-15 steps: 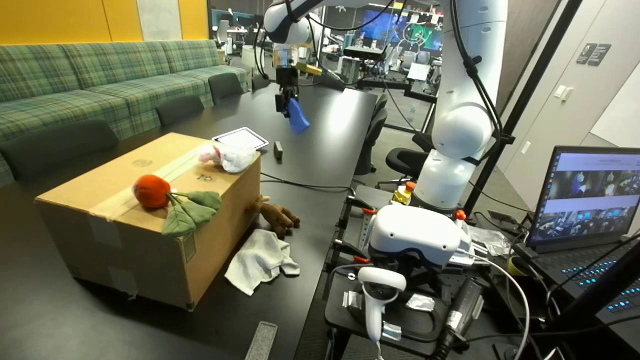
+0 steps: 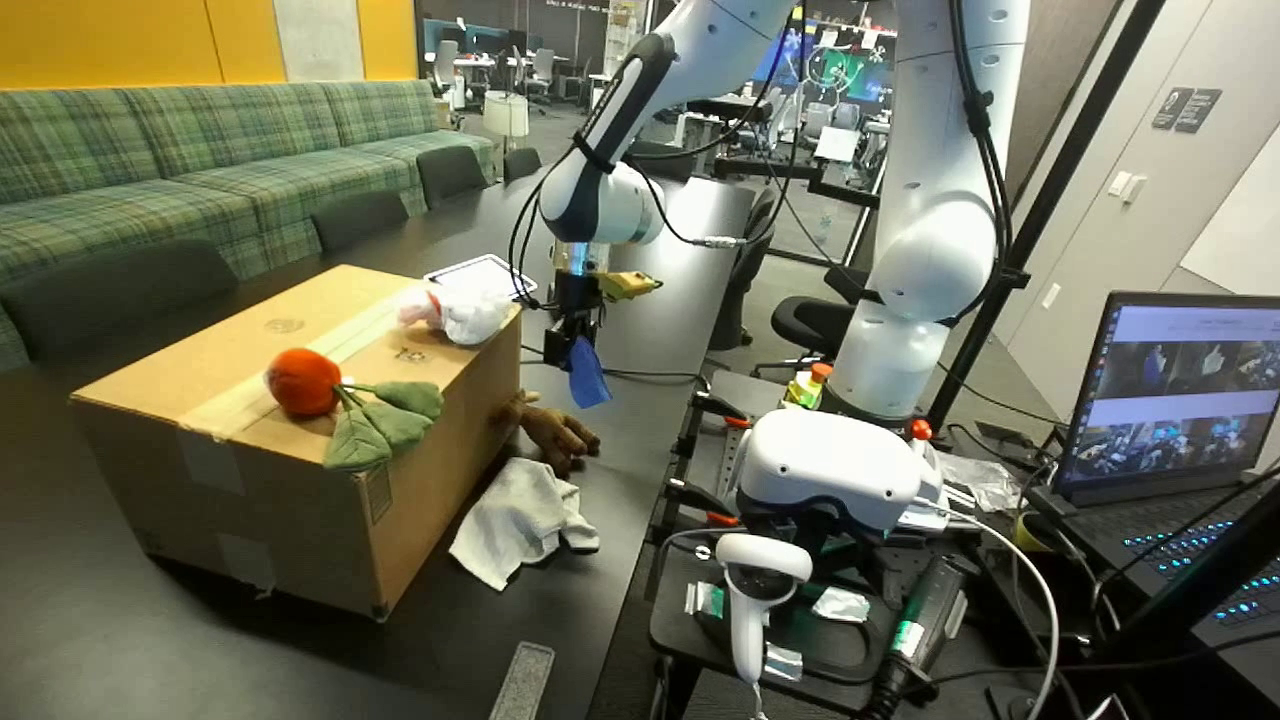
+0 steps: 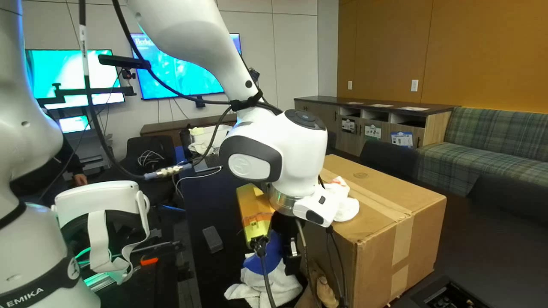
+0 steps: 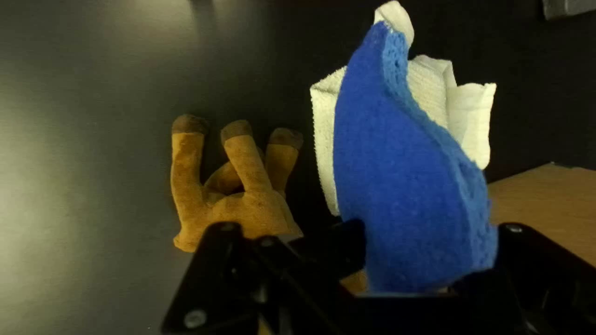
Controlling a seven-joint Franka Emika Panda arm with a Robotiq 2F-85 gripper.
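A blue sponge (image 4: pixel 405 167) is gripped by my gripper, which is shut on its near end; the rest hangs free. In exterior view 1 the gripper (image 2: pixel 573 348) holds the sponge (image 2: pixel 588 374) above the table, close to the cardboard box's far right corner. Below it lies a brown plush toy (image 2: pixel 553 434), its legs spread toward the top in the wrist view. A crumpled white cloth (image 2: pixel 518 518) rests on the table beside the toy. In the wrist view the sponge covers much of the cloth (image 4: pixel 472 120).
The large cardboard box (image 2: pixel 414 480) stands left of the cloth, carrying a red plush flower (image 2: pixel 306 384) and a white plush item (image 2: pixel 474 314). A grey eraser (image 2: pixel 523 682) lies near the front table edge. A white-framed tray (image 2: pixel 486 274) sits behind the box.
The arm has come from the far part of the table toward the box and lower in exterior view 1, bringing the blue sponge with it. Toy, cloth and box have stayed put.
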